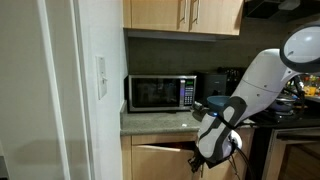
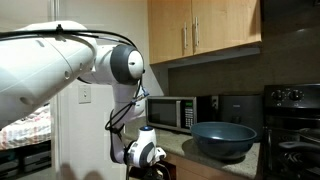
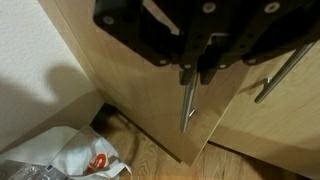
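My gripper is at a light wood lower cabinet door (image 3: 140, 85), with its fingertips right by the upper end of the metal bar handle (image 3: 188, 105). How far the fingers are apart, and whether they press on the handle, is hard to make out. In the first exterior view the arm reaches down in front of the lower cabinets (image 1: 153, 162), below the counter. The second exterior view has the gripper body (image 2: 145, 150) low at the counter front, its fingertips hidden. A dark gap shows at the top of the cabinet front.
A second bar handle (image 3: 285, 75) is on the neighbouring cabinet front. On the floor lies a white plastic bag (image 3: 90, 153). The microwave (image 1: 162, 93) and a dark blue basin (image 2: 223, 139) stand on the counter. A white wall (image 3: 30, 85) borders the cabinets.
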